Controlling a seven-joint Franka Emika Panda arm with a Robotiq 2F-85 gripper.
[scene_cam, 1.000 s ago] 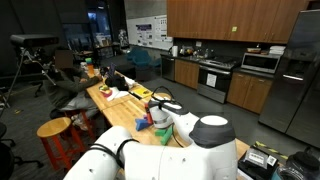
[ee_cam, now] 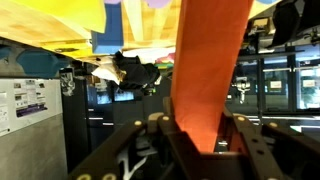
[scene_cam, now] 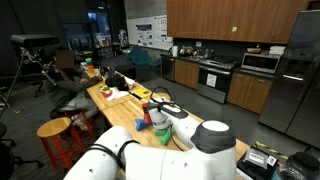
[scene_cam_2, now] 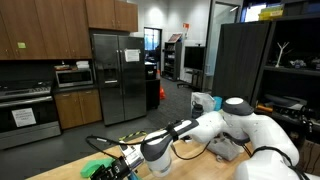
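A long orange-red object runs down the middle of the wrist view. My gripper is shut on its lower part, with dark fingers to either side. The object's upper end passes out of frame, and what it is cannot be made out. In exterior view 1 my white arm reaches over the wooden table, its gripper end small and partly hidden. From exterior view 2 the arm bends down toward the table's left side.
Blue and green items lie on the table near the arm. Yellow and blue pieces lie along the top of the wrist view. Red-legged stools stand beside the table.
The arm's white elbow sits slightly lower in exterior view 1 than before. Nothing else on the table has visibly moved.
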